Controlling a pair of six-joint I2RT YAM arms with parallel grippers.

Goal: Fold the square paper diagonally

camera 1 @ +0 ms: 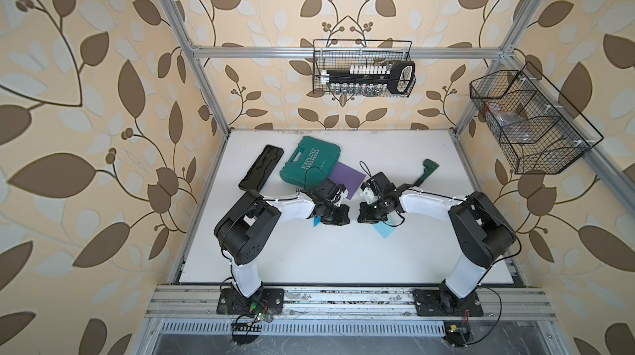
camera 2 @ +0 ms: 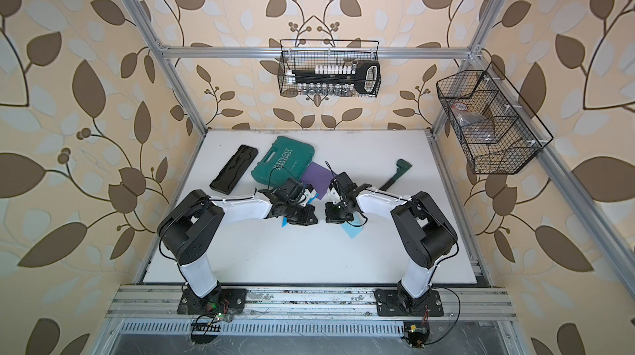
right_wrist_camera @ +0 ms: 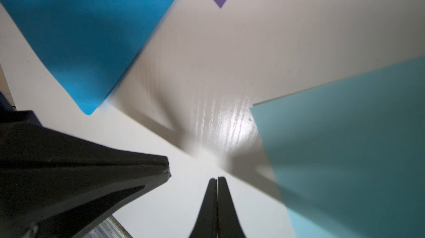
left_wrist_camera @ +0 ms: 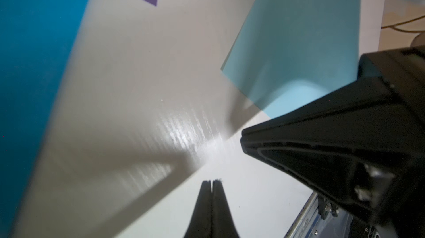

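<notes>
The light-blue paper (right_wrist_camera: 349, 149) lies on the table to the right of my right gripper, outside its fingers. That gripper is shut, with bare white table visible around its tips. In the left wrist view the same light-blue paper (left_wrist_camera: 296, 38) looks mostly flat, and a thin second edge shows along its left side. My left gripper is also shut with nothing between its tips, hanging above bare table. From the top left, the right arm hides much of the light-blue paper (camera 1: 385, 230).
A darker blue paper (right_wrist_camera: 97, 29) lies under the left arm. Behind the grippers is a purple paper (camera 1: 348, 178) beside a green case (camera 1: 311, 163). A black case (camera 1: 261, 168) and a dark green tool (camera 1: 428, 168) lie further out. The front table is clear.
</notes>
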